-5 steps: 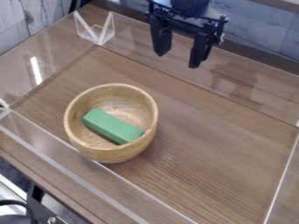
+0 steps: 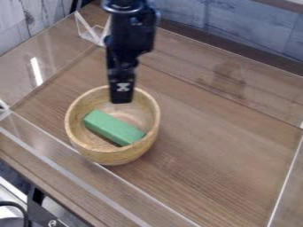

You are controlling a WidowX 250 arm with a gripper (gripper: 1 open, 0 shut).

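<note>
A dark gripper (image 2: 120,89) is in the upper middle of the camera view, open, its two fingers pointing down over the back of a wooden bowl (image 2: 104,153). The bowl sits on the wooden table at left of centre. A green block (image 2: 115,129) lies inside it, below the fingertips, with nothing seen between the fingers.
The wooden table (image 2: 219,155) is clear to the right of the bowl. A blue-grey wall (image 2: 249,35) runs along the back. The table's left edge, with dark items beyond, is at lower left.
The gripper has come from the back right, down and to the left, to over the bowl. The bowl and green block have not visibly moved.
</note>
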